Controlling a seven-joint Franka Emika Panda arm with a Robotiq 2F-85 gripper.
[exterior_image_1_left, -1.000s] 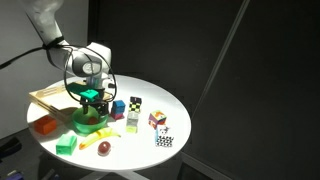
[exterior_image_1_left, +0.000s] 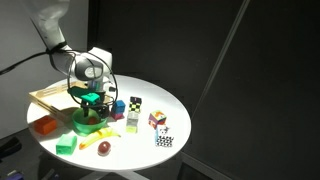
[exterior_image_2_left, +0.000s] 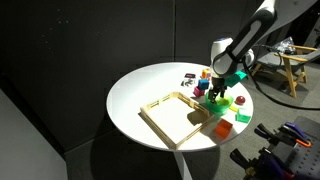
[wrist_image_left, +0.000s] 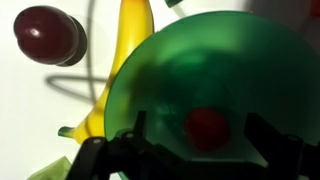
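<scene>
A green bowl (wrist_image_left: 160, 75) fills most of the wrist view, with a small round red object (wrist_image_left: 207, 129) lying on its bottom. My gripper is open above the bowl, one dark finger on each side of the red object and nothing held. From the first exterior side, the arm points down over the bowl (exterior_image_1_left: 88, 127), its gripper (exterior_image_1_left: 92, 112) at the rim's height or just inside; the exact depth is hard to tell. In the second exterior view the bowl (exterior_image_2_left: 216, 107) stands beside the wooden tray, under the gripper (exterior_image_2_left: 219, 96).
A yellow banana (exterior_image_1_left: 98, 138) and a dark red fruit (exterior_image_1_left: 104, 148) lie close to the bowl. Green (exterior_image_1_left: 66, 144) and orange (exterior_image_1_left: 46, 125) blocks sit near the table edge. Several patterned cubes stand beyond. The wooden tray (exterior_image_2_left: 170, 125) is otherwise empty; white table beside it is clear.
The arm has shifted very slightly, with the gripper still over the bowl. Bowl, banana and blocks stay where they were.
</scene>
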